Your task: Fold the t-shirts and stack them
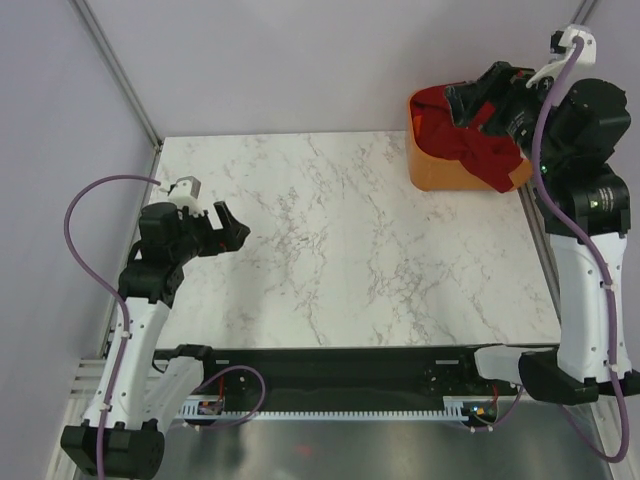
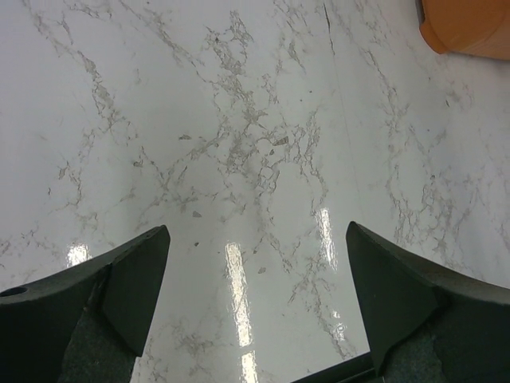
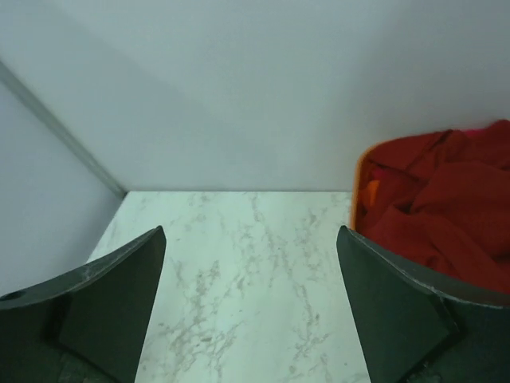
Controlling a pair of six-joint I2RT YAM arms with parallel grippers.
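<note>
Dark red cloth point(image 1: 440, 108) lies crumpled in the orange bin point(image 1: 436, 175) at the back right, with one part draped over the bin's front wall. In the right wrist view the red cloth point(image 3: 446, 207) fills the right side, beyond the right finger. High above the bin, near the top camera, my right gripper point(image 1: 472, 98) is open, and its wrist view shows nothing between the fingers. Over the left part of the table my left gripper point(image 1: 232, 226) stands open and empty. Only bare tabletop shows between its fingers. No separate shirt can be made out.
The white marbled table point(image 1: 330, 240) is bare apart from the bin. Walls close it in at the back and both sides. A corner of the orange bin point(image 2: 470, 28) shows at the upper right of the left wrist view.
</note>
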